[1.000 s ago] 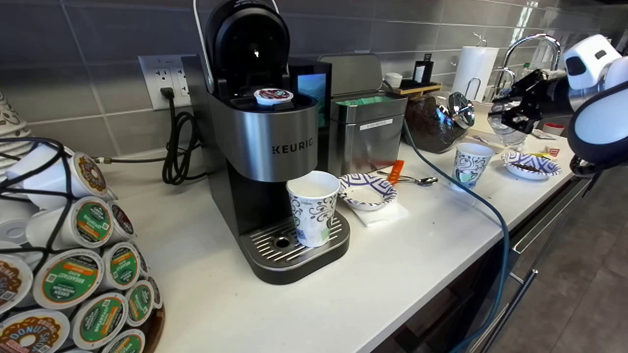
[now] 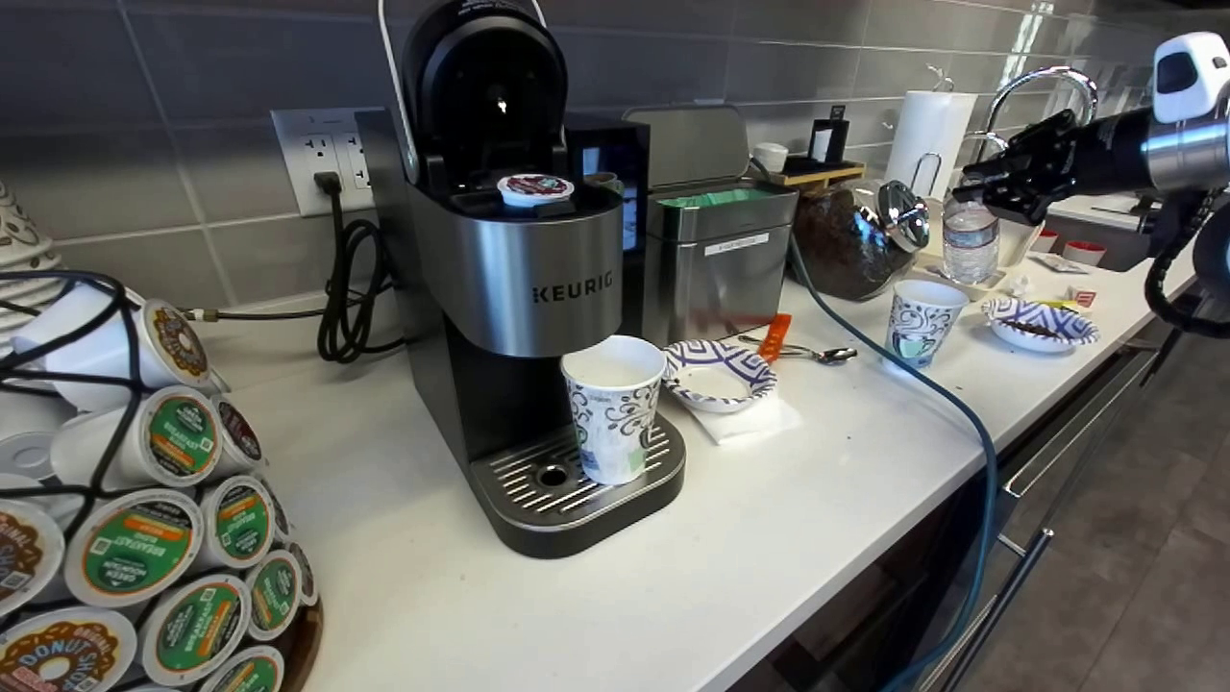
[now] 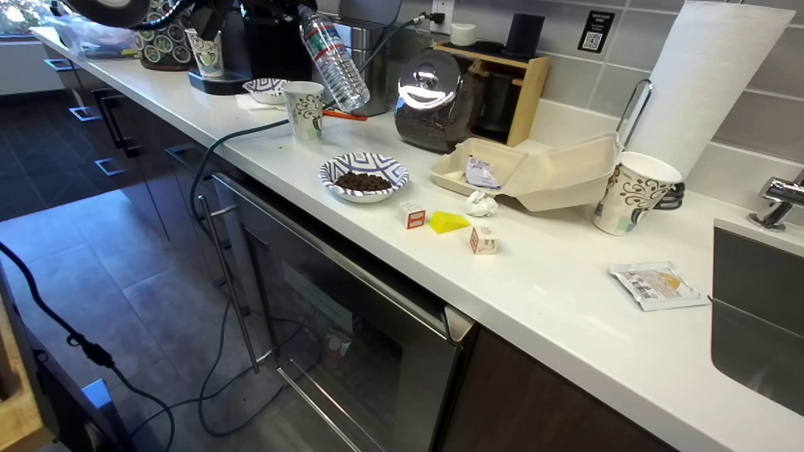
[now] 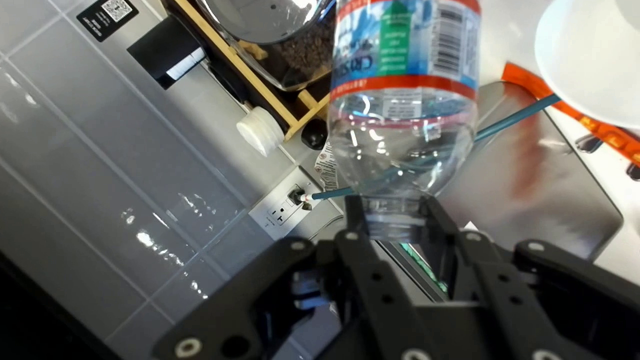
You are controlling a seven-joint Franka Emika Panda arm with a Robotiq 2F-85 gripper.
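A clear plastic water bottle (image 4: pixel 405 78) with a red, blue and green label hangs from my gripper, which is shut on its neck. In exterior view 2 the bottle (image 3: pixel 331 60) is tilted above the counter, its base down to the right, close behind a patterned paper cup (image 3: pixel 304 109). The gripper (image 2: pixel 1000 190) shows at the upper right of exterior view 1, above the bottle (image 2: pixel 971 240). Beyond the fingers in the wrist view lies the steel bin (image 4: pixel 540 180). Whether a cap is on the neck cannot be seen.
A second paper cup (image 2: pixel 613 415) stands on the coffee maker's drip tray (image 2: pixel 542 490). A bowl of dark grounds (image 3: pixel 363 177), a takeout box (image 3: pixel 561 181) and a glass jar (image 3: pixel 433 98) occupy the counter. A blue cable (image 2: pixel 963 421) crosses its front edge.
In exterior view 1 the gripper has shifted slightly, with the arm behind it turned and moved right. The bottle has swung to hang more upright, its label now showing.
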